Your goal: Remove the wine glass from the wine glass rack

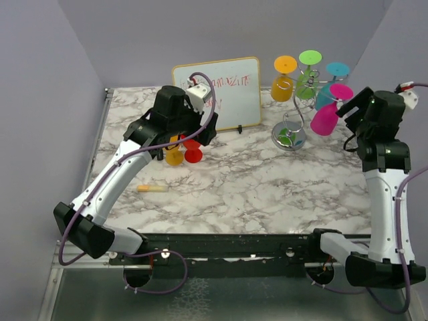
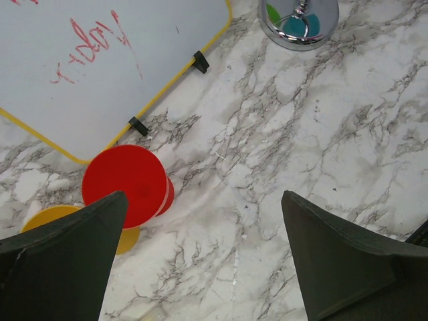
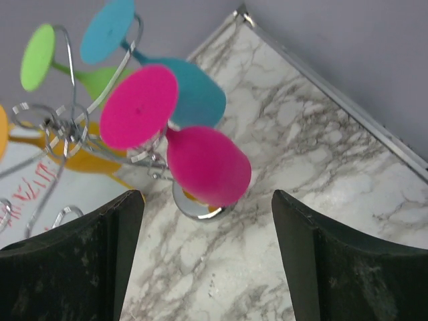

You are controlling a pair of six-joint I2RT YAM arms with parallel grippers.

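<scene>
A chrome rack (image 1: 288,137) at the back right holds orange, green, blue and pink glasses upside down. The pink glass (image 1: 325,119) hangs nearest my right gripper (image 1: 349,107), which is open just right of it; in the right wrist view the pink glass (image 3: 207,167) sits ahead of the open fingers, above the gap between them. My left gripper (image 1: 200,127) is open over the table's left half, above red and yellow cups (image 2: 124,180), with nothing held.
A whiteboard (image 1: 217,83) stands at the back. A small orange-tipped stick (image 1: 152,188) lies at left. The middle and front of the marble table (image 1: 241,194) are clear. Grey walls bound both sides.
</scene>
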